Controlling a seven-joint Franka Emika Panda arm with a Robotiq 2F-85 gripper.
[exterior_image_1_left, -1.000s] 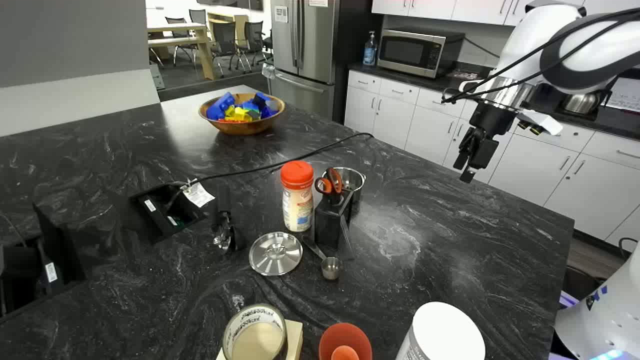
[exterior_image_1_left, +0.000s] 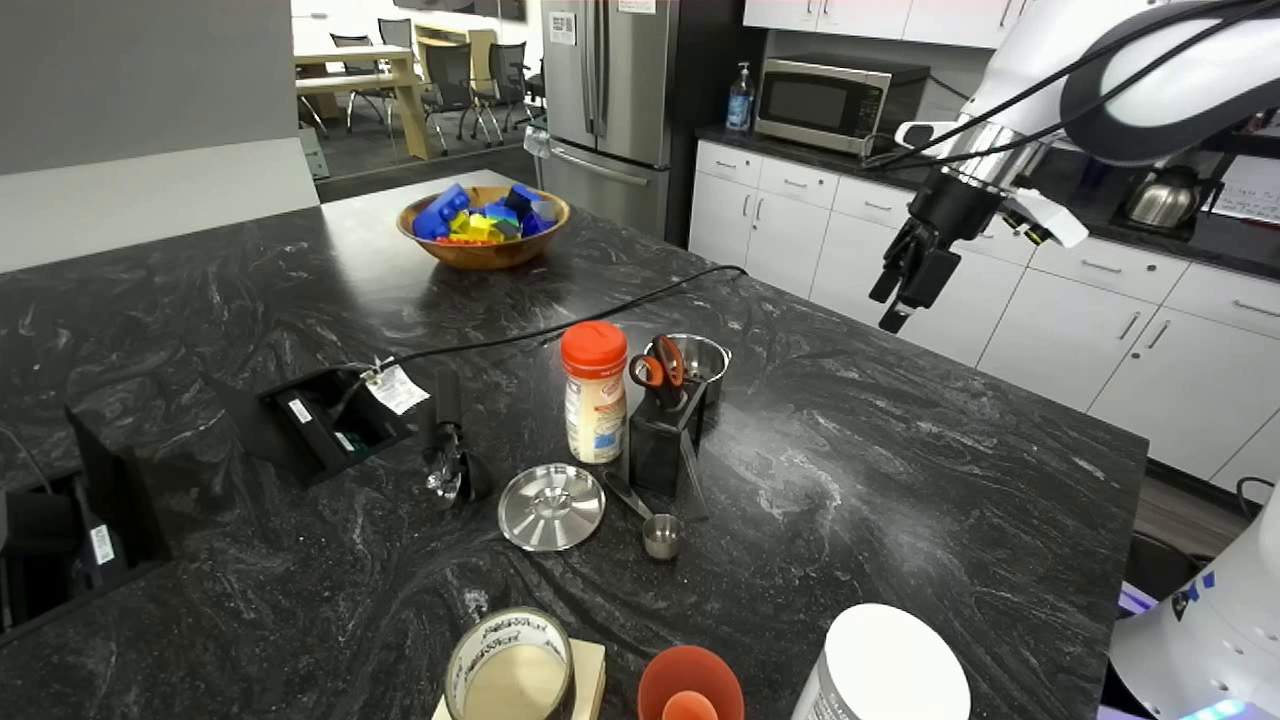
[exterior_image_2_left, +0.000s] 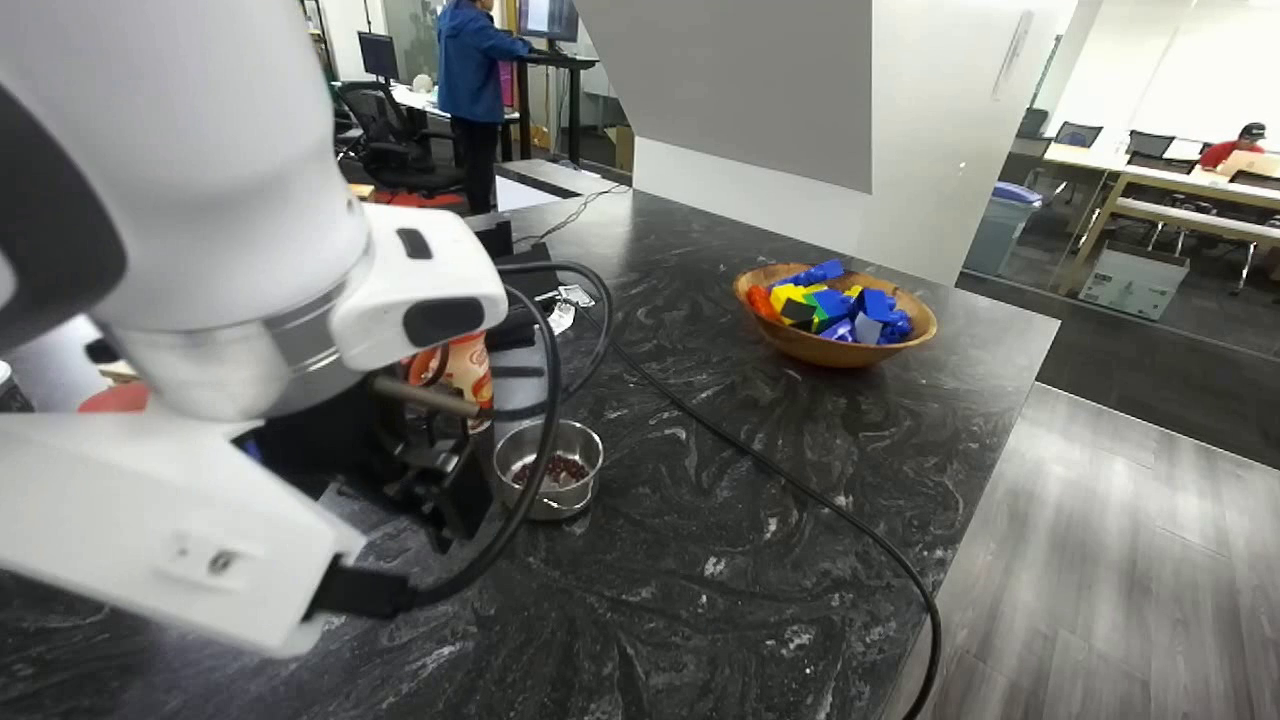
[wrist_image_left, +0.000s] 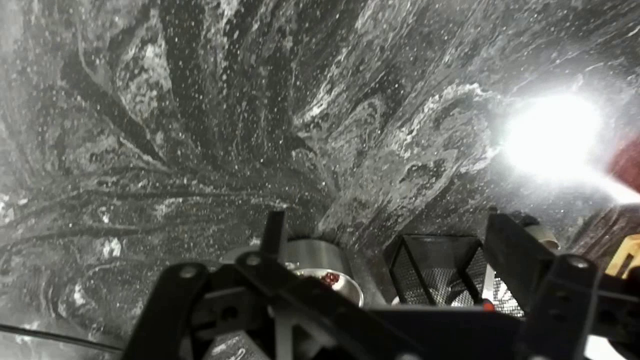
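Note:
My gripper (exterior_image_1_left: 894, 302) hangs high over the right side of the dark counter, open and touching nothing. In the wrist view its fingers (wrist_image_left: 274, 237) stand wide apart, with a steel pot (wrist_image_left: 318, 255) and a black mesh holder (wrist_image_left: 436, 264) below in the same part of the picture. Small dark red pieces lie inside the pot (exterior_image_2_left: 564, 492). Orange-handled scissors (exterior_image_1_left: 660, 366) stand in the mesh holder (exterior_image_1_left: 657, 444). Beside it are a red-capped canister (exterior_image_1_left: 594, 396), a steel lid (exterior_image_1_left: 552, 508) and a measuring scoop (exterior_image_1_left: 661, 536).
A wooden bowl (exterior_image_1_left: 486, 254) of coloured blocks sits at the far end. A tape roll (exterior_image_1_left: 510, 666), a red cup (exterior_image_1_left: 690, 684) and a white tub (exterior_image_1_left: 894, 666) line the near edge. A black cable (exterior_image_2_left: 768, 462) crosses the counter; its right half is mostly clear.
In exterior view 1 the arm and gripper have moved left and slightly up, closer to the pot. The things on the counter lie as before.

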